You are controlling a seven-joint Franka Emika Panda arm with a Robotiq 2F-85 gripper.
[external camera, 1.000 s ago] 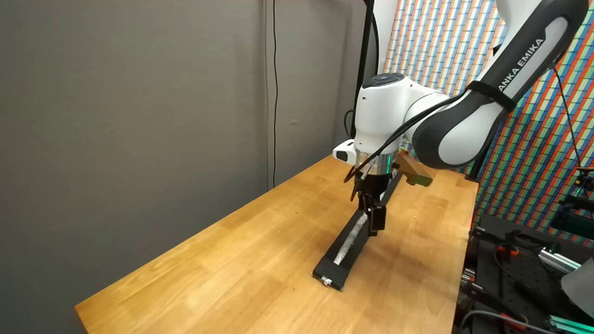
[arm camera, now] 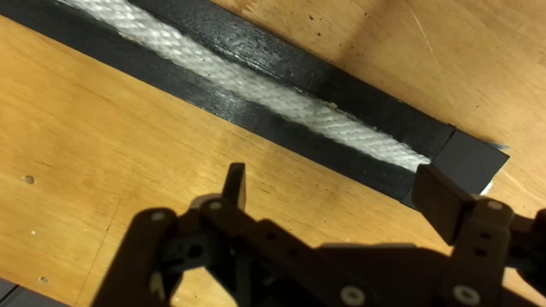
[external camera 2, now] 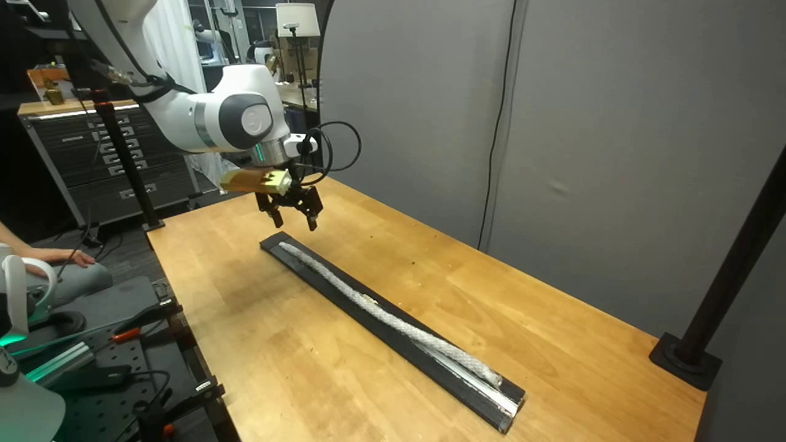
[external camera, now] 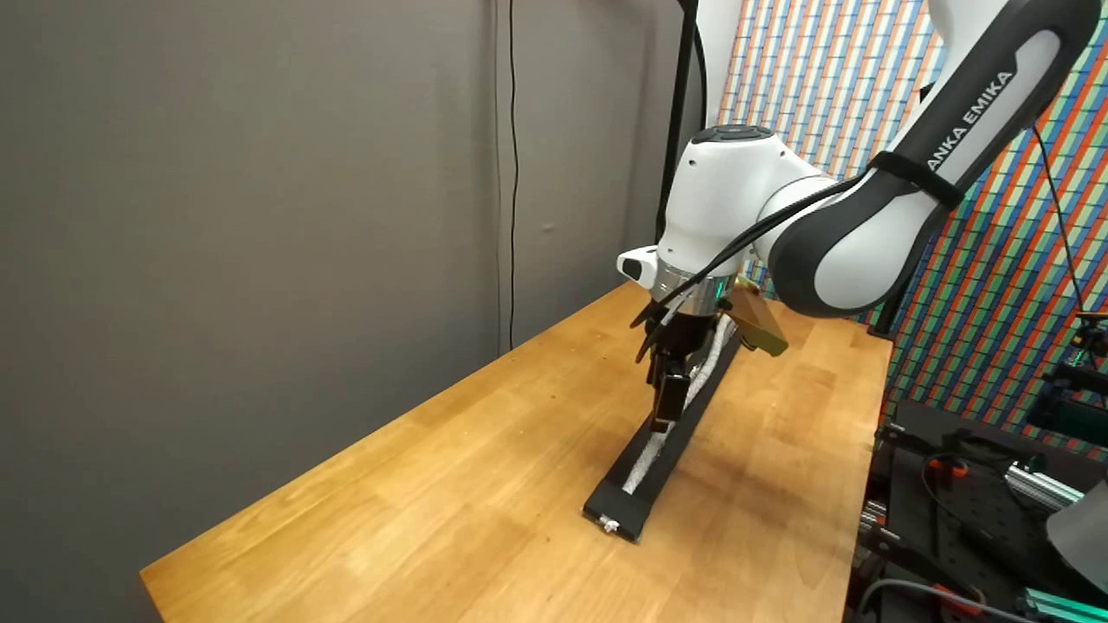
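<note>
A long black channel (external camera: 623, 519) lies flat on the wooden table, and a white braided rope (external camera 2: 361, 298) runs along it. Towards one end in exterior view 2 the rope sits off to one side, and a shiny metal-looking strip (external camera 2: 471, 379) shows beside it. At the opposite end, in the wrist view, the rope (arm camera: 286, 102) meets a black end piece (arm camera: 471, 161). My gripper (external camera 2: 295, 223) is over that end of the channel, pointing down. Its fingers (arm camera: 234, 185) stand wide apart, with nothing held between them.
Bare table (external camera: 436, 478) lies on both sides of the channel. A grey wall (external camera 2: 634, 184) borders one long side. A black post (external camera 2: 696, 353) stands at a table corner, and a cart with tools (external camera 2: 118, 368) is beside the other long edge.
In exterior view 1 my gripper has moved left and slightly nearer, from the channel's right side to over the rope. The channel has not moved.
</note>
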